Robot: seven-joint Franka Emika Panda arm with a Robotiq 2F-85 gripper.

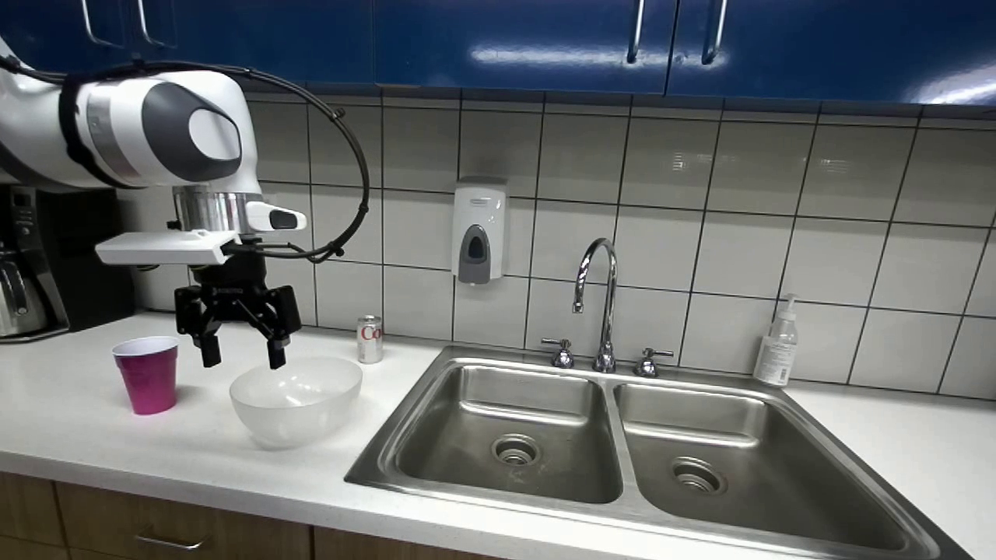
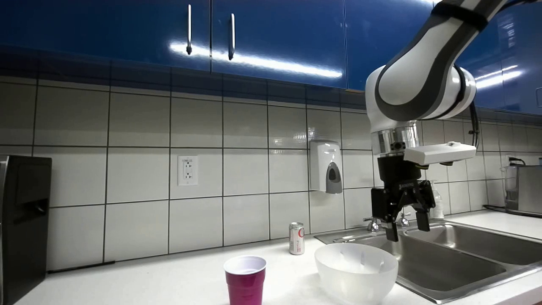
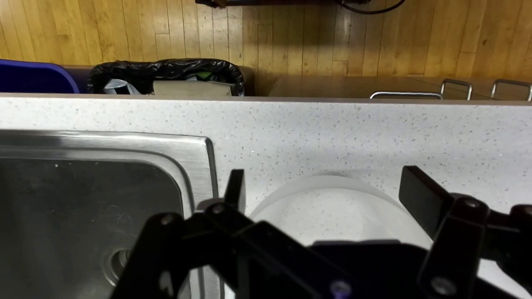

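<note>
My gripper (image 1: 248,359) stands open above the counter, its black fingers spread and pointing down with nothing between them. A translucent white bowl (image 1: 296,411) sits upright on the counter, lower than the fingertips. From the wrist, part of the bowl (image 3: 329,214) shows between and beyond the fingers; the gripper body covers its near side. Left of the bowl in exterior view 1 is a magenta cup (image 1: 149,378) with a white inside, upright. A small silver can (image 1: 369,340) stands behind the bowl, near the tiled wall.
To the bowl's right lies a steel double sink (image 1: 513,429) with a tall faucet (image 1: 607,308). A soap bottle (image 1: 776,345) stands behind the right basin, and a coffee maker (image 1: 65,257) at the far left. Blue cabinets (image 1: 523,42) hang above.
</note>
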